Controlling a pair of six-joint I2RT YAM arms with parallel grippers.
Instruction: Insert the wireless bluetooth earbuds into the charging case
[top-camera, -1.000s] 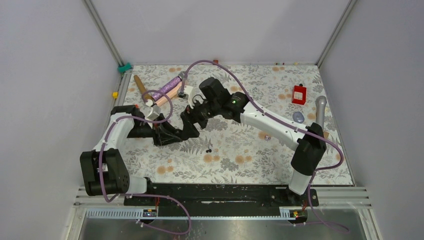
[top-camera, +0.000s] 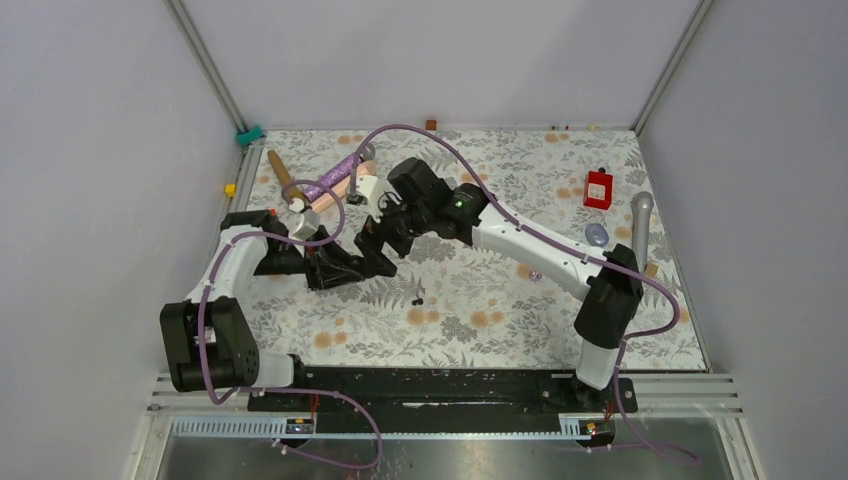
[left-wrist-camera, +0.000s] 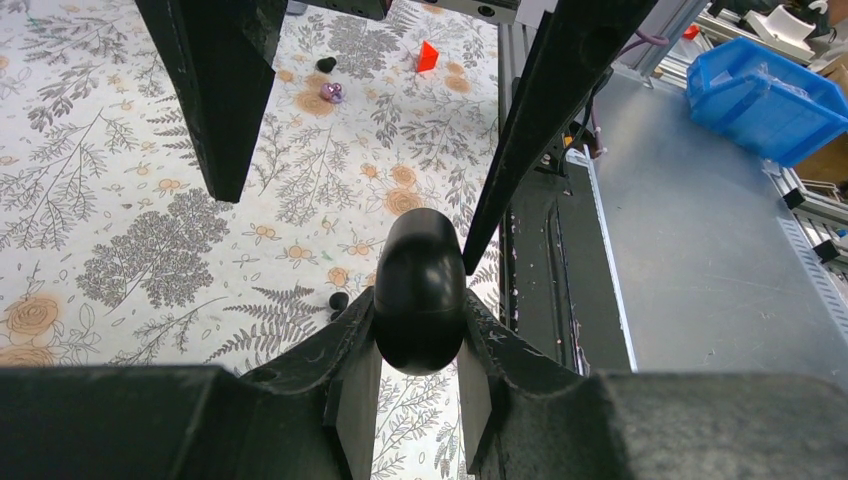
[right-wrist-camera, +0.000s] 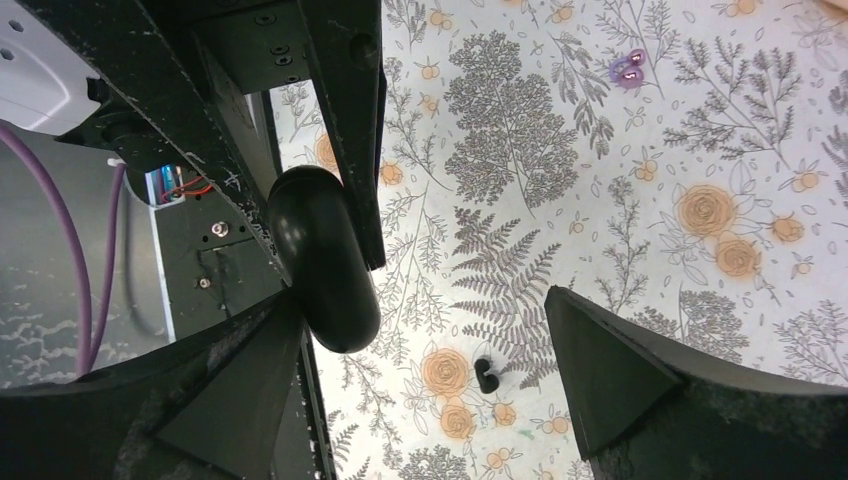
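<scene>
A glossy black rounded charging case (left-wrist-camera: 420, 290) is clasped upright between the fingers of my left gripper, and its lid looks closed. In the right wrist view, the same case (right-wrist-camera: 318, 255) stands left of centre. My right gripper is open around empty space, one fingertip right beside the case; whether they touch, I cannot tell. Two small black earbuds (right-wrist-camera: 486, 376) lie close together on the patterned cloth; from above, the earbuds (top-camera: 417, 301) show just below the two grippers.
In the top view, a small purple item (top-camera: 536, 276) lies to the right on the cloth. A red box (top-camera: 598, 189) and a grey spoon-like tool (top-camera: 642, 225) sit at the far right. Rolls (top-camera: 333, 178) lie at the back left. Bare cloth fills the front middle.
The right arm has shifted slightly left and toward the front, its gripper staying by the left one. The left arm and the earbuds have kept their places.
</scene>
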